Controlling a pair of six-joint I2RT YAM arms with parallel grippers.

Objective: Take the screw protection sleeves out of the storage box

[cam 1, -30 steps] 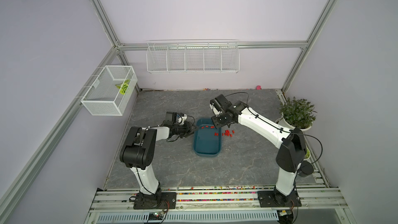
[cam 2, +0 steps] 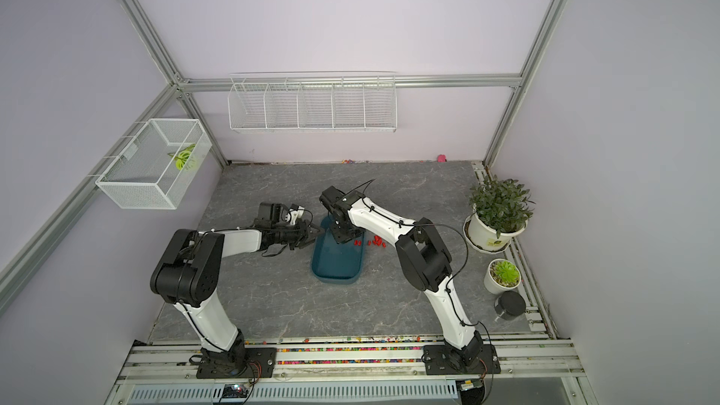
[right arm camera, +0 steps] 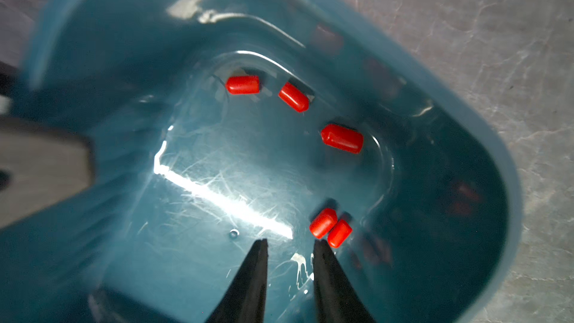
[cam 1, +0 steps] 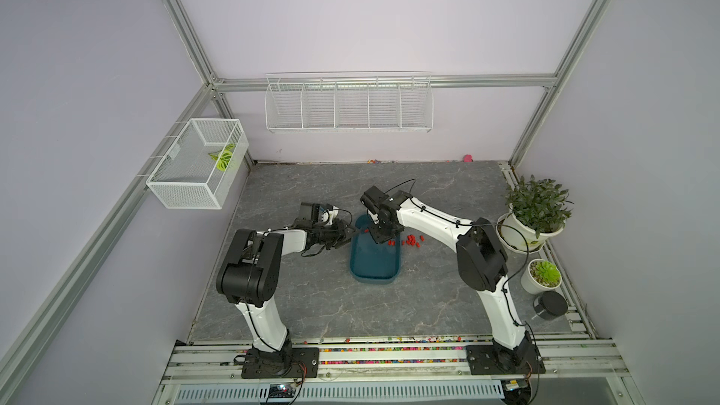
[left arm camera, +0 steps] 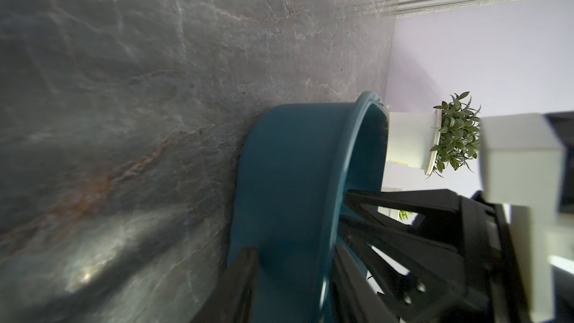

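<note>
The blue storage box point(cam 1: 375, 262) stands on the grey table between the arms. My left gripper is shut on the box's side wall at its rim. Inside, on the box floor, lie several red screw protection sleeves: one sleeve point(right arm camera: 242, 84) and another sleeve point(right arm camera: 293, 97) near the end wall, a longer-looking sleeve point(right arm camera: 342, 138) by the curved corner, and two side by side, one of them a sleeve point(right arm camera: 323, 222). My right gripper reaches over the box, its fingers apart and empty, just short of that pair in the right wrist view.
A small pile of red sleeves point(cam 1: 411, 240) lies on the table just right of the box, partly below the right arm. Potted plants point(cam 1: 536, 213) line the right edge. A wire basket point(cam 1: 198, 165) hangs at left. The table in front of the box is clear.
The right arm has swung left, carrying its gripper further over the box and covering some of the sleeves from above. My left arm and the box have stayed put.
</note>
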